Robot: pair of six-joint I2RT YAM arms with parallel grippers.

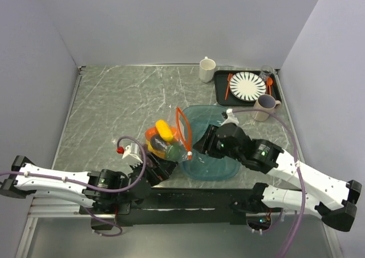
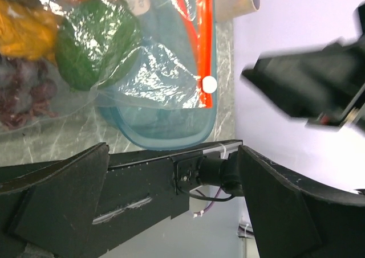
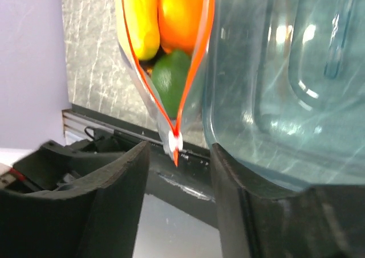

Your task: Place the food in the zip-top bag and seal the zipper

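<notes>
The clear zip bag holds several toy foods: a yellow one, an orange one, a green one, and darker pieces. Its orange zipper runs along an open mouth, with a white slider at the near end. My left gripper stands open just in front of the bag, nothing between its fingers. My right gripper hangs over the teal tray right of the slider, part open, with nothing visible between its fingers.
The teal tray lies beside the bag. At the back right are a black tray with plate and utensils, a white mug and a beige mug. The left and back of the counter are otherwise clear.
</notes>
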